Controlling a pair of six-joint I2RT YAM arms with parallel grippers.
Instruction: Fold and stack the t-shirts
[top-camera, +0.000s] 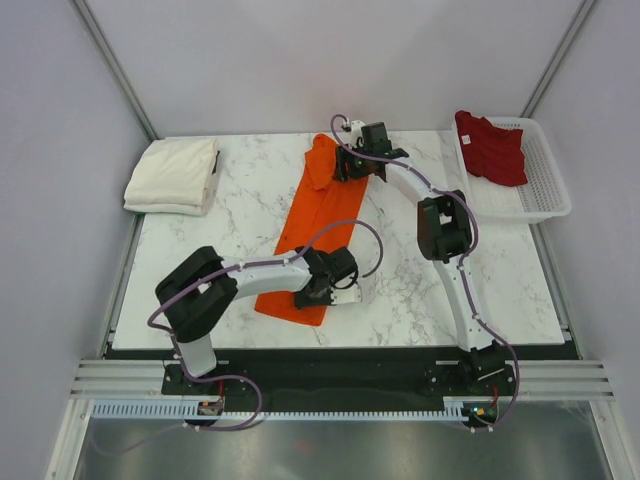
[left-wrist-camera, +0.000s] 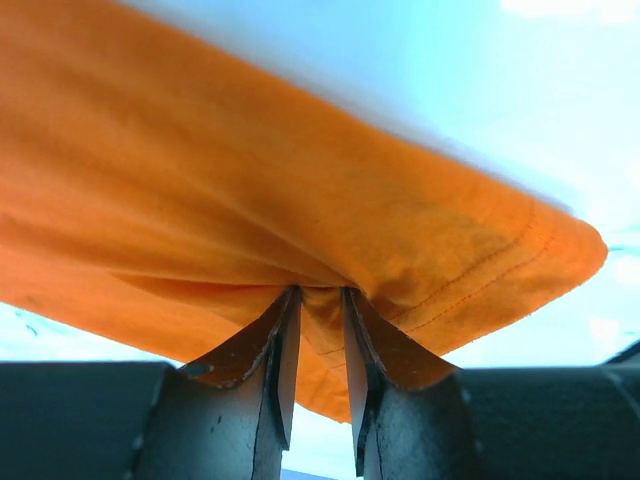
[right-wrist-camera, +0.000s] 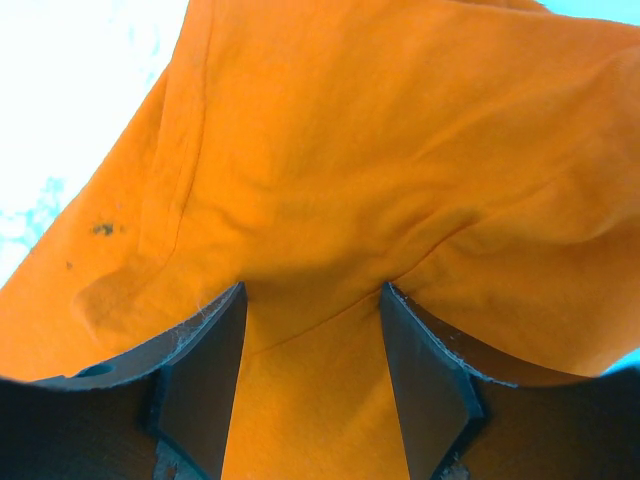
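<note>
An orange t-shirt (top-camera: 309, 226) lies lengthwise front to back across the middle of the table. My left gripper is down on its near end, fingertips close together in a crease; cloth is pinched between them. My right gripper is over the bunched far end, fingers apart with cloth beneath them. In the top view both grippers are largely hidden by the arms' wrists.
A folded white stack (top-camera: 172, 170) sits at the back left. A white basket (top-camera: 545, 170) holding dark red cloth (top-camera: 490, 150) stands at the back right. The table's right front is bare.
</note>
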